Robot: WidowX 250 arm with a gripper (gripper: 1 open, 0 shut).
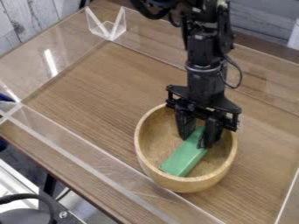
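Note:
A round tan bowl [155,157] stands on the wooden table in the lower middle. A green elongated object [181,159] lies inside it, running from the lower left toward the upper right. My black gripper [200,131] reaches down from the top, its fingers over the back right of the bowl at the upper end of the green object. That end is hidden by the fingers. Whether they touch or grip the object, and how wide they stand, I cannot tell.
The wooden table [82,87] is largely clear to the left. Clear tape or a strip crosses the lower left. A small transparent item [107,24] stands at the back left. A black cable curves at the bottom left corner.

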